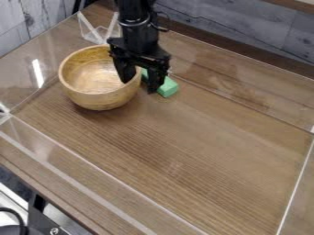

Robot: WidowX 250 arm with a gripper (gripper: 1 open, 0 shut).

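My black gripper [140,70] hangs from the arm [138,27] at the top centre, open, over the right rim of a wooden bowl [88,95] and beside a green block [164,87]. The block lies on the table just right of the bowl, partly hidden behind my fingers. Whether the fingers touch it is unclear.
The wooden table [185,165] is clear at the front and right. Light cord or plastic [95,33] sits behind the bowl at the back left. A black cable [10,218] is at the lower left, off the table.
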